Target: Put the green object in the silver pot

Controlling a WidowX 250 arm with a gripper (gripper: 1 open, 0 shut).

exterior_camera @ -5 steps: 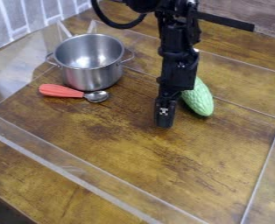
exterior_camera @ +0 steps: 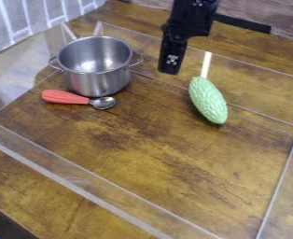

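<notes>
The green object (exterior_camera: 208, 100), bumpy, long and tapered like a bitter melon, lies on the wooden surface right of centre. At the upper left stands the silver pot (exterior_camera: 94, 65), with small side handles and an empty-looking inside. My black gripper (exterior_camera: 172, 63) comes down from the top edge, between the pot and the green object and a little behind the latter. It touches neither of them. Its fingers overlap from this angle.
A spoon with a red handle (exterior_camera: 64, 97) lies just in front of the pot. Clear plastic walls edge the wooden work surface (exterior_camera: 136, 159), whose front and middle are bare. A pale strip (exterior_camera: 206, 63) shows behind the green object.
The fingers of my gripper closed but missed the green object, and they are now shut with nothing between them. My gripper has moved up and back, away from beside the green object, which is now fully in view. The green object, pot and spoon have stayed in place.
</notes>
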